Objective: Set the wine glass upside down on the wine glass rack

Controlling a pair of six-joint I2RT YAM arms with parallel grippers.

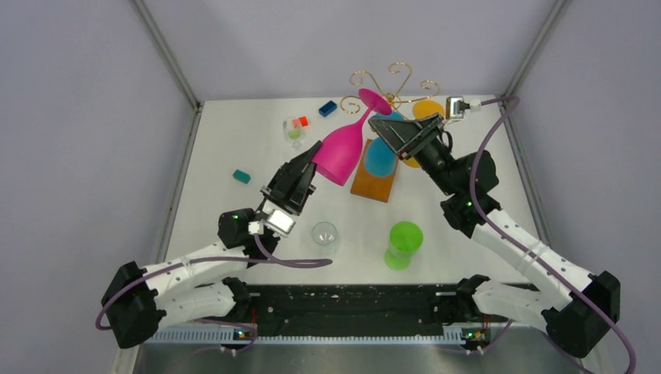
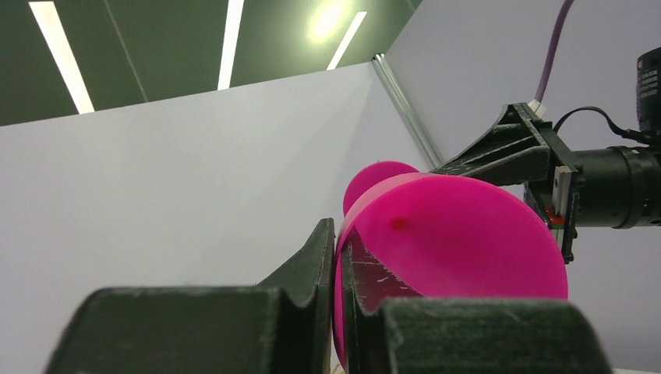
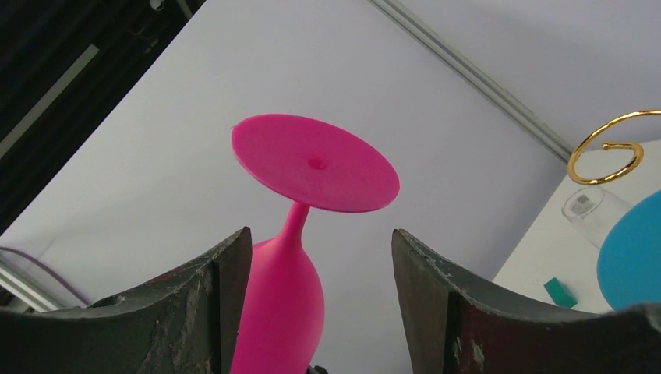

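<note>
A pink wine glass (image 1: 341,152) is held up tilted, its bowl toward the front and its foot toward the back. My left gripper is shut on the wall of its bowl at the rim, one finger inside the glass. My right gripper stands open; in its view the stem and round foot show between and beyond the fingers, apart from them. The gold wine glass rack (image 1: 399,101) stands at the back with curled hooks, and one hook (image 3: 627,164) shows in the right wrist view. Blue (image 1: 380,158) and yellow (image 1: 429,109) glasses are at the rack.
Toward the front stand a green glass (image 1: 404,238) and a clear glass (image 1: 324,234). Another clear glass (image 1: 293,131) is at the back left, near a dark blue block (image 1: 327,108) and a teal block (image 1: 242,176). The table's left front is clear.
</note>
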